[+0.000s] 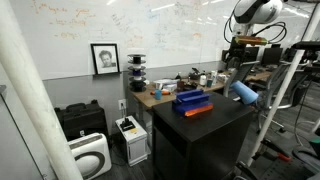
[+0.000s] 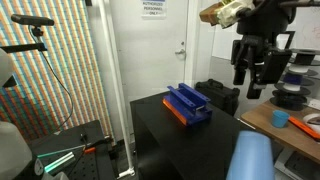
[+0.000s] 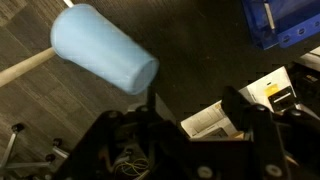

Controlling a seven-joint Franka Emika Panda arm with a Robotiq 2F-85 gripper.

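A light blue cup-like cylinder leans at a slant by the right end of the black table. It looks large and close in the second exterior view, and it tilts across the upper left of the wrist view. Whether it touches the table I cannot tell. My gripper hangs above the table with its fingers pointing down. In the wrist view the fingers stand apart around an empty gap, and the cylinder lies outside them. The blue tray rests on the table.
Bare black tabletop lies between the tray and the cylinder. A white machine stands on the floor left of the table. A desk with a stack of black spools is behind.
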